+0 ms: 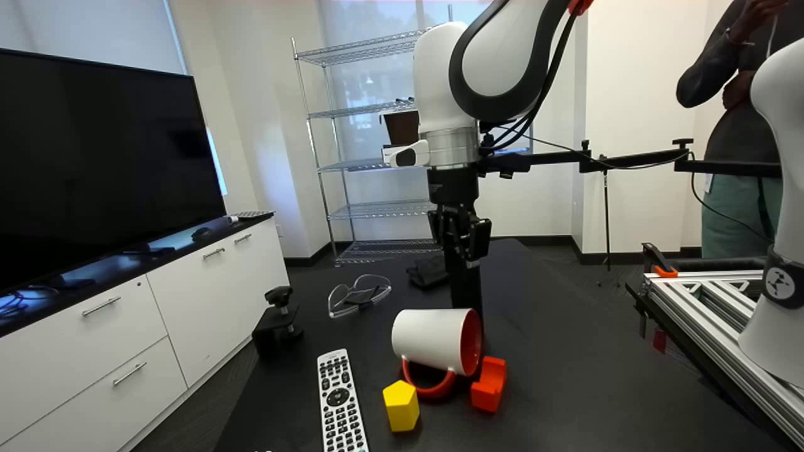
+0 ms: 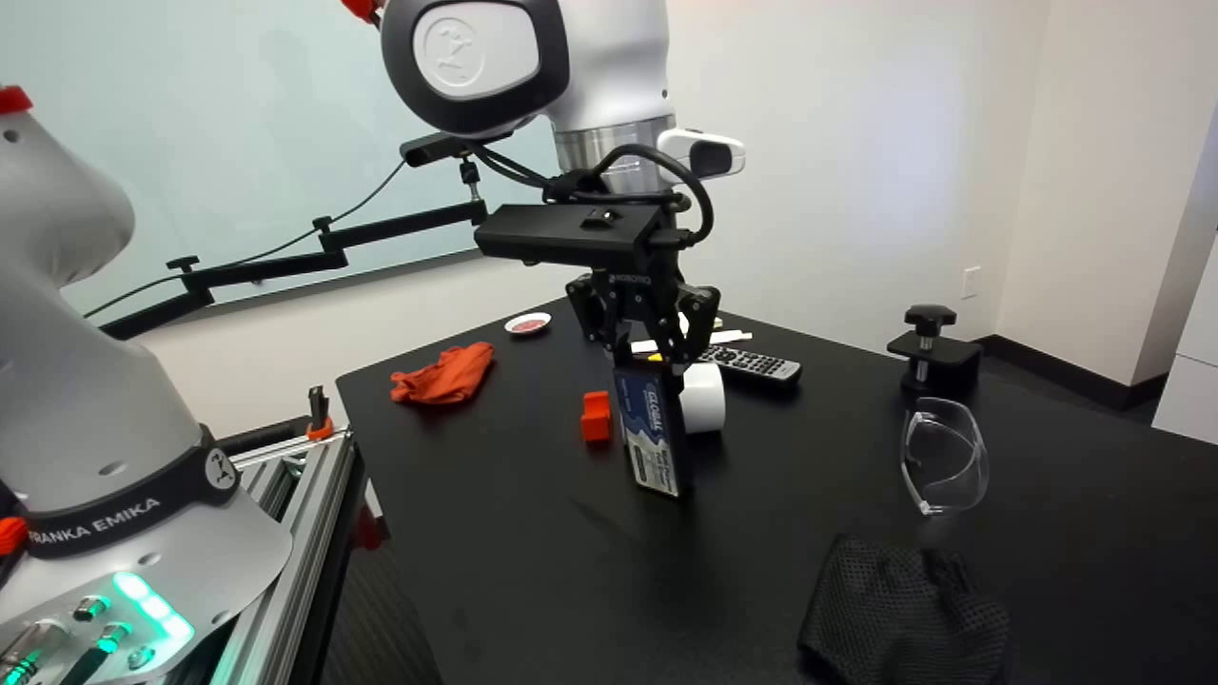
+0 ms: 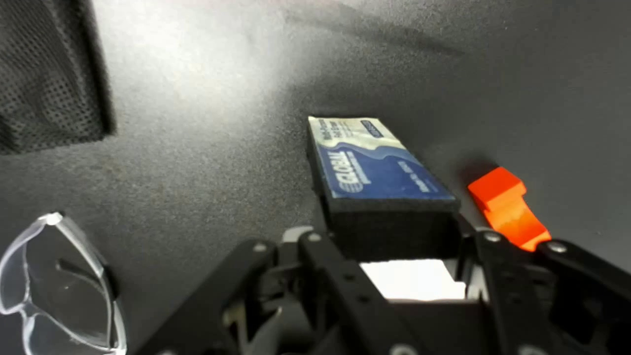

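A black felt eraser with a blue and cream label (image 2: 648,424) hangs lengthwise down from my gripper (image 2: 639,348), which is shut on its upper end. In the wrist view the label of the eraser (image 3: 378,162) faces up between the fingers. From the first exterior side it is a dark slab (image 1: 465,285) behind the mug, its lower end hidden there. The white mug with a red inside (image 1: 433,336) lies on its side, handle down. Beside its mouth sits a red-orange block (image 1: 489,384). Whether the eraser touches the table is unclear.
A yellow block (image 1: 401,407) and a remote (image 1: 343,403) lie near the mug. Clear glasses (image 2: 945,457), a black mesh cloth (image 2: 902,616), a clamp (image 2: 936,352) and an orange cloth (image 2: 442,375) are spread about. The table's right side in the first exterior view is bare.
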